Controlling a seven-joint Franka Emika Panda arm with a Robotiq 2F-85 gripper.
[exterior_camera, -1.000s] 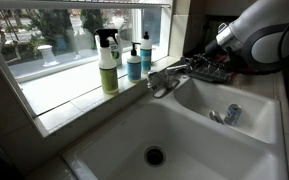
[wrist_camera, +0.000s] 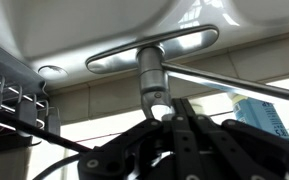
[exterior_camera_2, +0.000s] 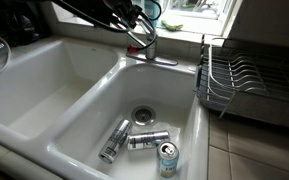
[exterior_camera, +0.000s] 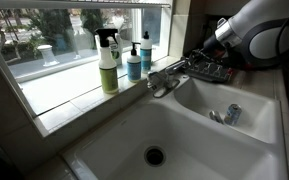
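Note:
The silver faucet [exterior_camera: 162, 84] rises behind the divider of the white double sink. In the wrist view, its long base plate [wrist_camera: 154, 52] and upright body [wrist_camera: 152, 85] are close below my gripper, and the spout [wrist_camera: 234, 84] runs off to the right. My gripper appears shut, with nothing visible between its fingers. Whether its tips touch the faucet top I cannot tell. From the other side, the dark arm [exterior_camera_2: 89, 18] reaches over the sink towards the faucet [exterior_camera_2: 148, 50]. Three cans lie or stand in one basin, among them an upright one [exterior_camera_2: 168, 160].
A green-labelled spray bottle [exterior_camera: 108, 65] and pump bottles, one blue [exterior_camera: 134, 66], line the windowsill. A wire dish rack [exterior_camera_2: 254, 75] stands beside the can-filled basin. The other basin [exterior_camera: 184, 145] is empty.

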